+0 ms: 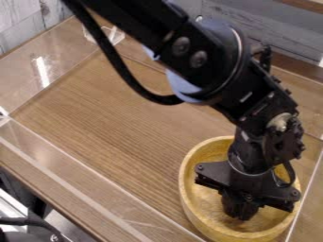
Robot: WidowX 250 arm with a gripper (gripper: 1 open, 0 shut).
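Observation:
A round yellow bowl (pixel 202 200) sits at the lower right of the wooden table. My black gripper (pixel 248 198) is down inside it, its tips low near the bowl's floor. The gripper body hides the middle of the bowl, and I cannot make out the yellow object there or whether the fingers hold anything.
The wooden surface (pixel 101 123) is clear to the left and middle. A clear container stands at the back left, beside a pale wall along the back. The table's near left edge has cables below it.

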